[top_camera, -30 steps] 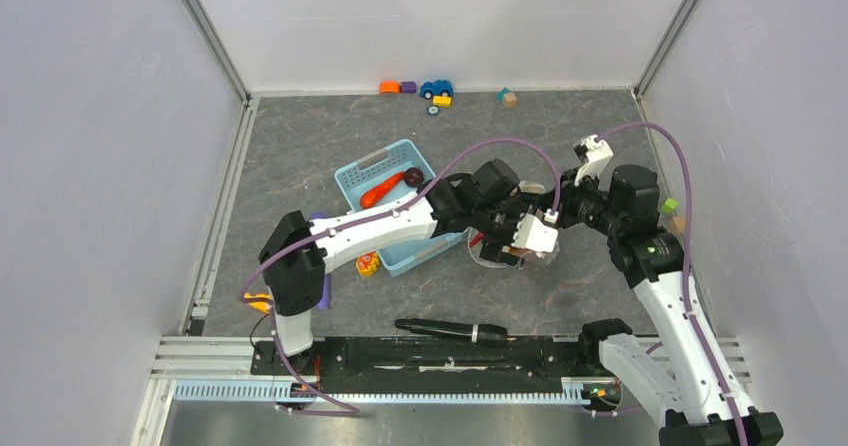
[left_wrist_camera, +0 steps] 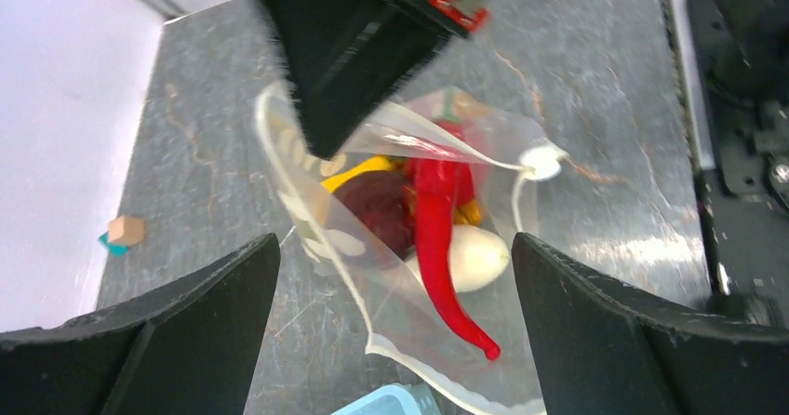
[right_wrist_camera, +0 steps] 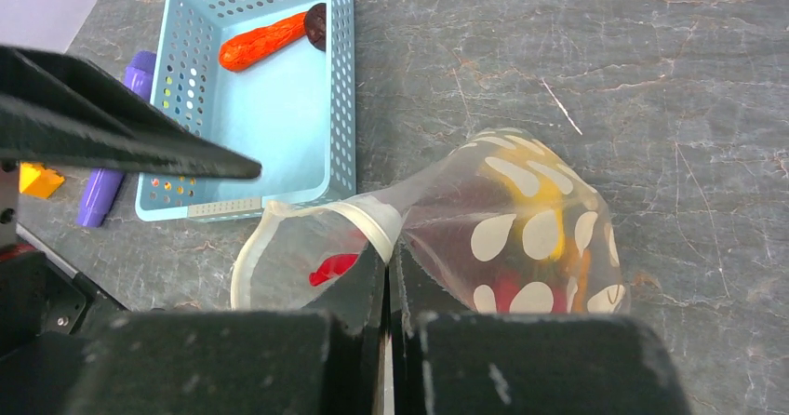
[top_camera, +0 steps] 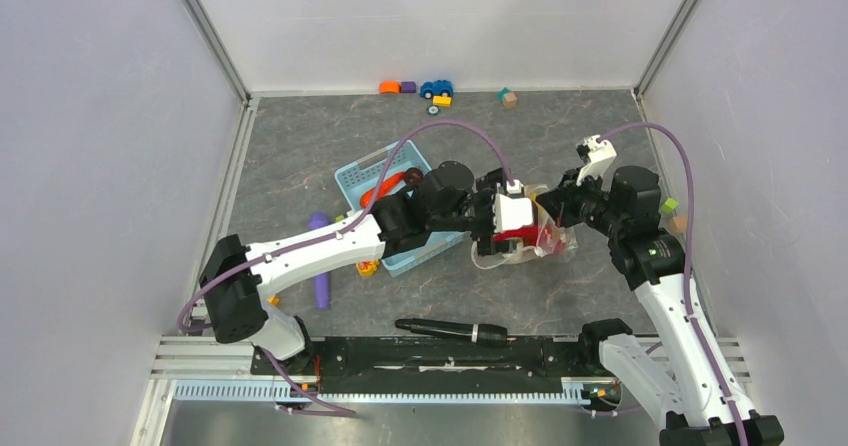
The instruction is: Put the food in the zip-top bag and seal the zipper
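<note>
The clear zip top bag holds a red pepper, a dark red item, a pale oblong item and something yellow. Its top gapes in the left wrist view. My right gripper is shut on the bag's rim. My left gripper stands open over the bag, its fingers apart with nothing gripped between them. The blue basket holds an orange carrot and a dark round item.
A purple bottle and a yellow piece lie beside the basket. Toy blocks and a blue car sit along the back wall. The back middle floor is mostly clear.
My left gripper has risen and shifted slightly leftward over the bag, uncovering more of it and the red food. The right arm has stayed put.
</note>
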